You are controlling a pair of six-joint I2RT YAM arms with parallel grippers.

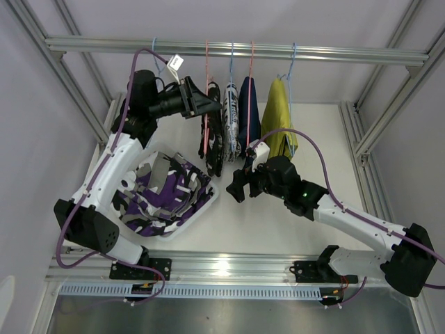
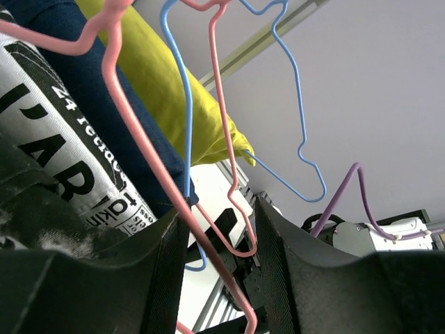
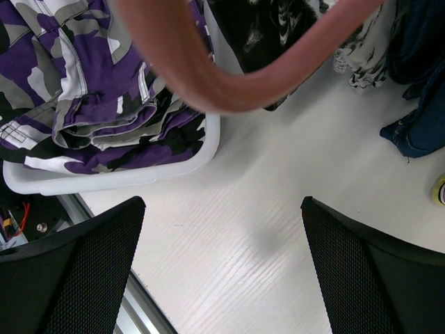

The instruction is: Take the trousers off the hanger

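Observation:
Folded trousers hang on wire hangers from the rail: dark patterned (image 1: pixel 215 129), black-and-white printed (image 1: pixel 232 122), navy (image 1: pixel 248 111) and yellow (image 1: pixel 277 111). My left gripper (image 1: pixel 199 101) is at the pink hanger (image 2: pixel 147 149) of the dark patterned pair; in the left wrist view this wire runs down between its part-open fingers, and whether it is gripped is unclear. My right gripper (image 1: pixel 243 182) stands open below the navy pair; in the right wrist view a blurred pink hanger bend passes above its fingers, with nothing between them.
A white bin (image 1: pixel 192 222) of purple camouflage clothing (image 1: pixel 163 195) sits at lower left. The floor right of the bin is largely clear. The metal rail (image 1: pixel 334 54) spans the back, with frame posts at both sides.

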